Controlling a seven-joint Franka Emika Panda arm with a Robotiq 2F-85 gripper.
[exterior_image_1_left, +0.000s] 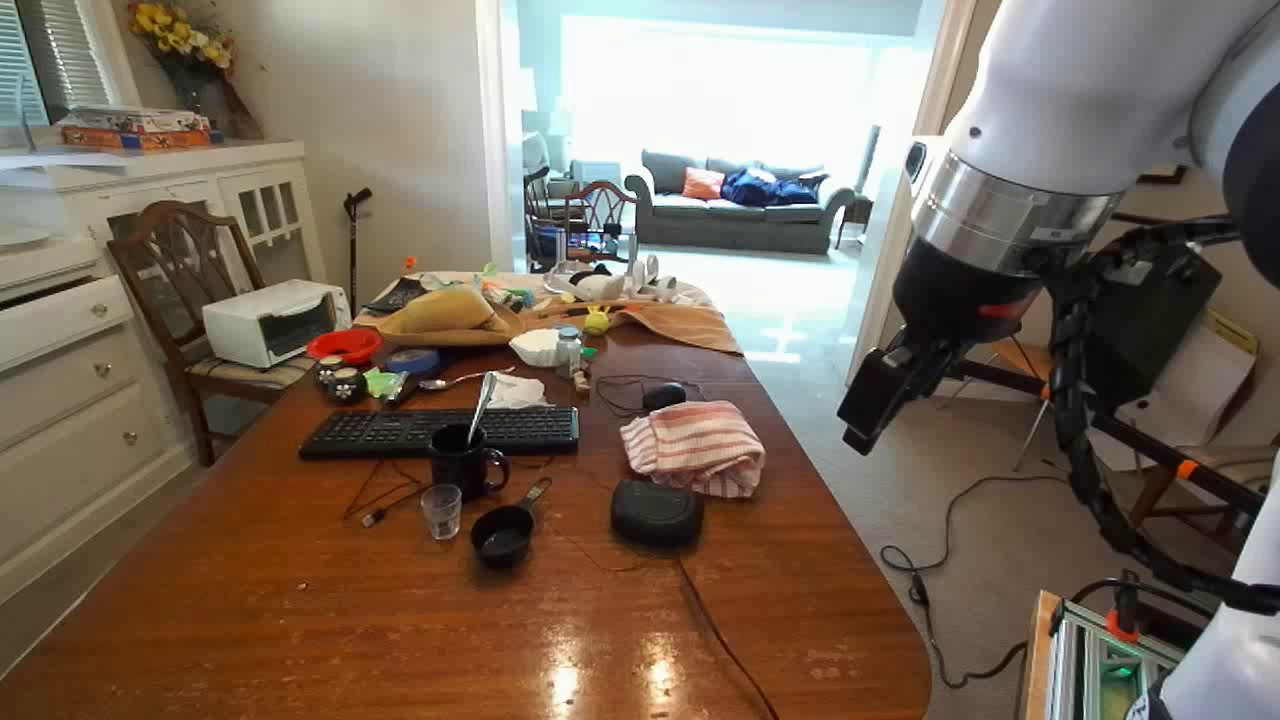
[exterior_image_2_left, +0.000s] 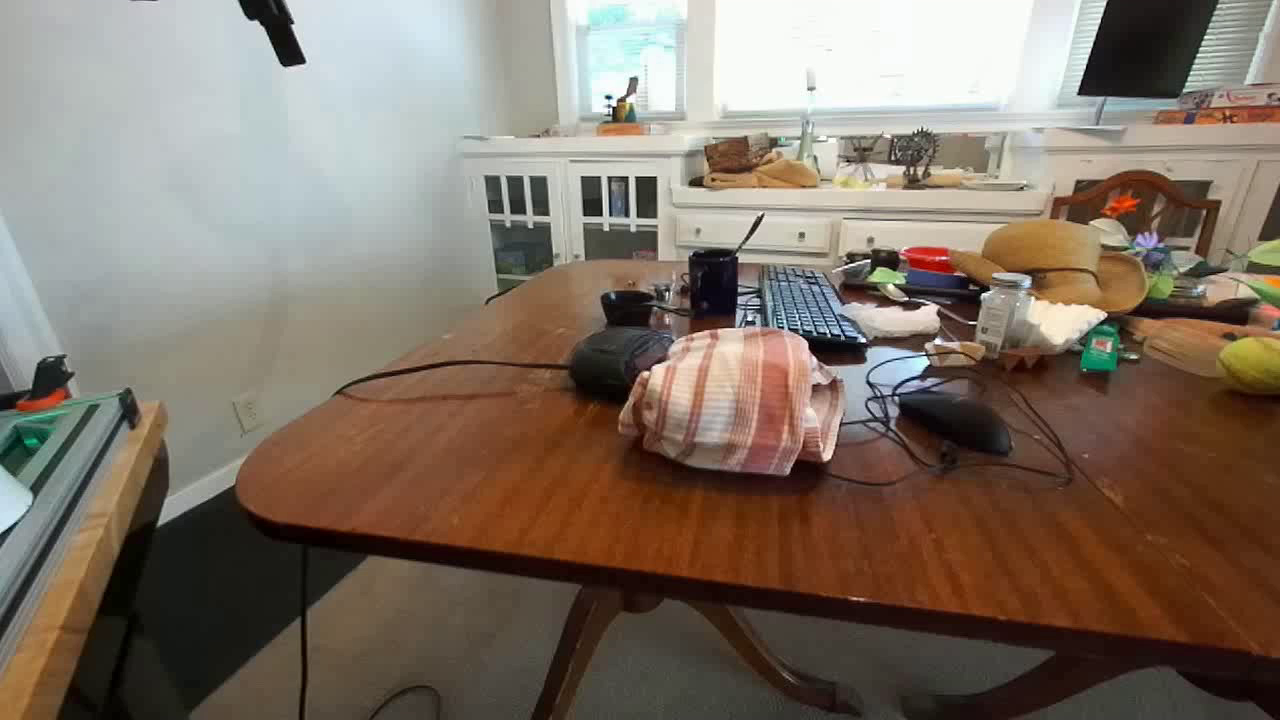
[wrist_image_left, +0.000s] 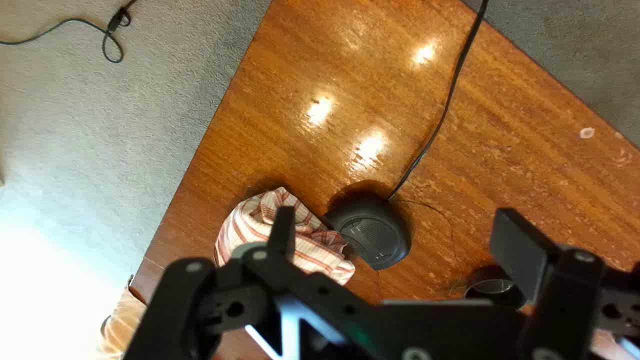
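Observation:
High above the table's right edge, my gripper (exterior_image_1_left: 866, 414) hangs clear of everything on it. Its two fingers stand wide apart in the wrist view, the left finger (wrist_image_left: 282, 234) and the right finger (wrist_image_left: 519, 252), and nothing is held between them. Beneath it lies a folded red-and-white striped cloth (exterior_image_1_left: 696, 446), touching or nearly touching a round black corded device (exterior_image_1_left: 656, 514). A small black cup with a handle (exterior_image_1_left: 501, 535) sits left of that device. Close by are a clear glass (exterior_image_1_left: 441, 512) and a dark mug (exterior_image_1_left: 462, 462) with a spoon standing in it.
Behind the mug lies a black keyboard (exterior_image_1_left: 441, 432); a corded mouse (exterior_image_2_left: 956, 420) is beyond the cloth. A white bowl (exterior_image_1_left: 536, 347), a jar (exterior_image_2_left: 1004, 314), a red bowl (exterior_image_1_left: 344, 346) and a straw hat (exterior_image_2_left: 1056, 264) crowd the far end. The table's near end is mostly bare.

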